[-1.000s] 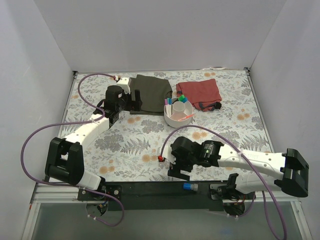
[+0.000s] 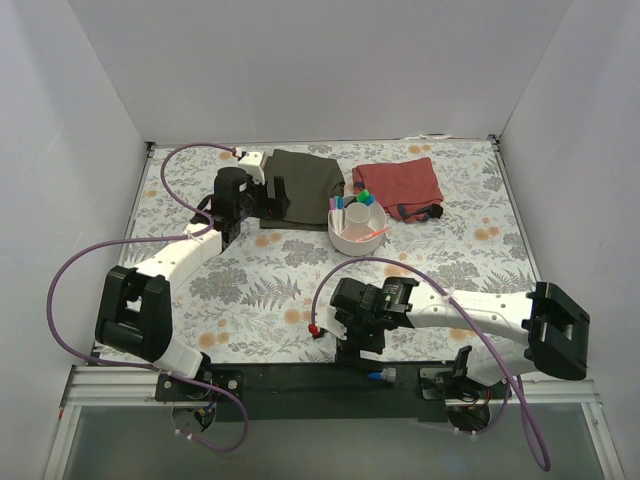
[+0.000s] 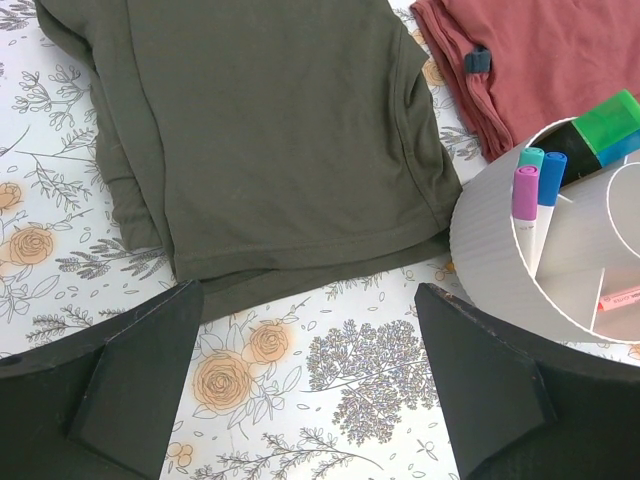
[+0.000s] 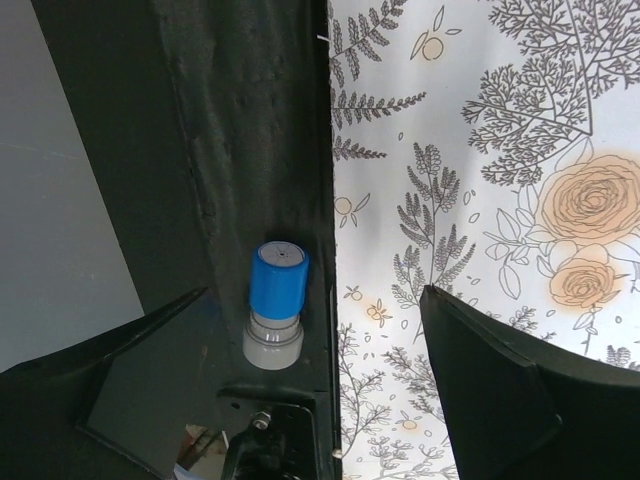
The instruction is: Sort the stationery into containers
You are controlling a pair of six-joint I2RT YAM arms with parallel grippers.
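Observation:
A short stick with a blue cap [image 4: 278,282] and a clear-grey base, perhaps a glue stick, lies on the dark strip along the table's front edge. My right gripper is over that edge, its fingers wide apart; the stick shows in the gap, nearer the left finger, untouched as far as I can tell. A white round container [image 2: 345,243] with compartments stands mid-table, holding several capped pens, a green-and-black item [image 3: 610,122] and a pink stick [image 2: 372,236]. My left gripper stands open and empty beside the dark green pouch [image 3: 290,130].
A red pouch [image 2: 400,186] with a dark tab lies behind the container to the right. Flowered cloth [image 2: 250,300] covers the table, clear in the middle and on the right. Purple cables loop over both arms.
My right gripper has come slightly toward the front edge and left, now partly beside the blue-capped stick. The left arm shifted a little to the right. The container's contents look unchanged.

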